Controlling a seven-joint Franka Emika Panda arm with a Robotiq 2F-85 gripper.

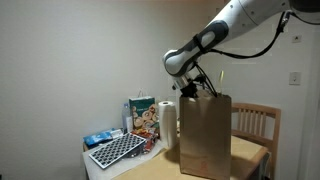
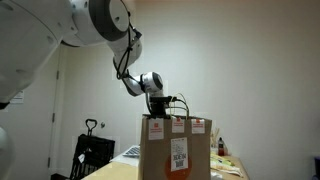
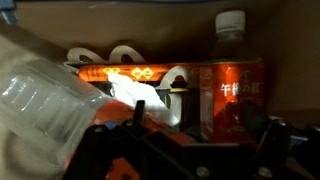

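A tall brown paper bag (image 1: 205,138) stands on the table, with the arm reaching over its top. My gripper is open, its dark fingers spread apart inside the bag in the wrist view. Below it lie a bottle with a red label (image 3: 232,95) and white cap, a dark and orange package (image 3: 130,72), and a clear plastic container (image 3: 45,105) at the left. A white scrap (image 3: 135,90) shows near the middle. Nothing is visibly held; the bag wall hides the fingertips in both exterior views.
Left of the bag are a white paper roll (image 1: 167,122), a dark perforated tray (image 1: 117,149), a printed bag (image 1: 143,112) and a clear bottle (image 1: 127,117). A wooden chair (image 1: 255,122) stands behind at the right. Some table surface (image 1: 150,170) is bare in front.
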